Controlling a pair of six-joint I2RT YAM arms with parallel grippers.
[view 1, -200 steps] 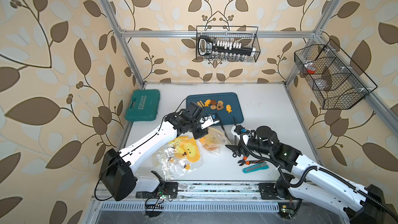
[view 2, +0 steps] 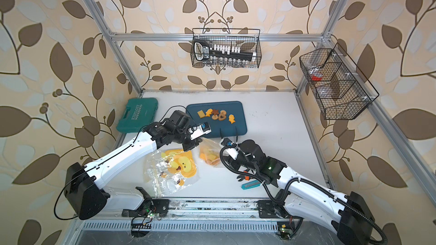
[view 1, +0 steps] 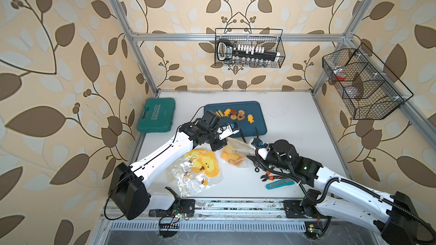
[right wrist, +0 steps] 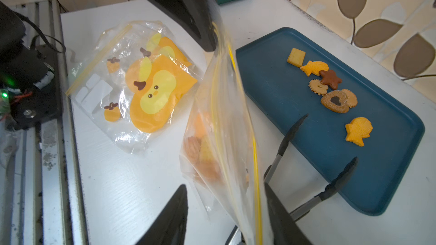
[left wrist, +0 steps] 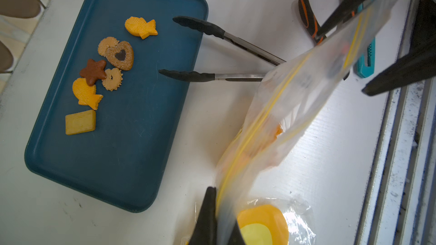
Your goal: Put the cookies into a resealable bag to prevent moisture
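A clear resealable bag with a yellow zip line hangs between my grippers; cookies lie low inside it, seen through its film in the right wrist view. My left gripper is shut on one end of the bag's top edge. My right gripper is open at the other end, its fingers [right wrist: 174, 217] apart; the bag's edge reaches in toward the far finger, and whether it touches cannot be told. On the blue tray [left wrist: 140, 154] rest several cookies, among them a brown star [left wrist: 93, 71], a heart [left wrist: 120, 55] and a fish [left wrist: 140, 27].
Tongs [left wrist: 245, 45] lie with their tips over the tray's edge, partly behind the bag. A second bag with an orange cartoon figure [right wrist: 159, 90] lies flat at the left. Pliers [left wrist: 308, 15] and a teal cutter [left wrist: 367, 59] sit near the right arm. The back right is clear.
My right gripper moved left toward the bag. The bag's right side now stands higher and more stretched. The left arm has barely moved.
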